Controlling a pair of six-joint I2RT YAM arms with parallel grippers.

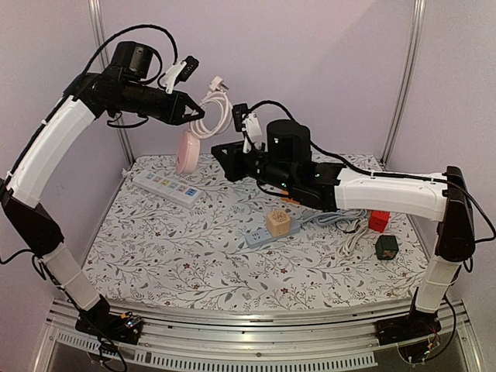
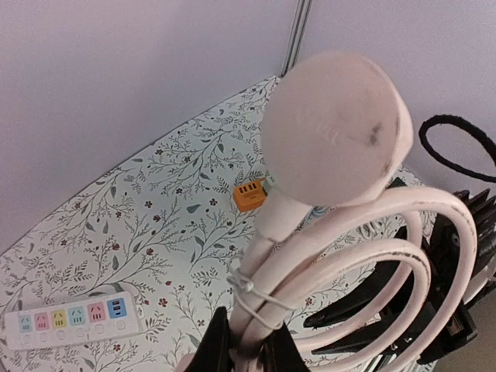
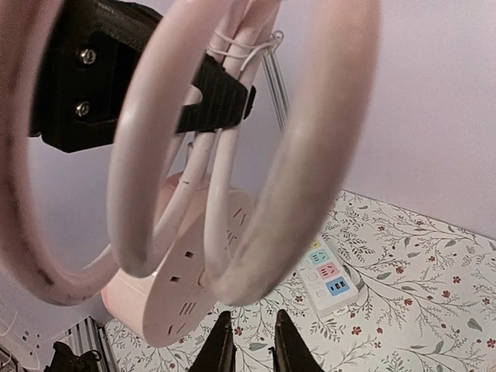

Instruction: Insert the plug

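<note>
A pink plug (image 1: 218, 84) on a coiled, tied pink cord is held aloft by my left gripper (image 1: 198, 114), shut on the cord near the tie in the left wrist view. A round pink power socket (image 1: 187, 151) dangles below it; its slotted face shows in the right wrist view (image 3: 174, 302). The plug head (image 2: 333, 124) fills the upper middle of the left wrist view. My right gripper (image 1: 225, 155) is just right of the socket, its fingers slightly apart with nothing between them, facing the coil.
On the table are a white socket strip (image 1: 167, 187), a grey strip (image 1: 260, 236) under a wooden cube (image 1: 277, 222), an orange object (image 2: 248, 195) partly hidden, loose cables, a red cube (image 1: 378, 219) and a dark green cube (image 1: 387, 247). The front middle is clear.
</note>
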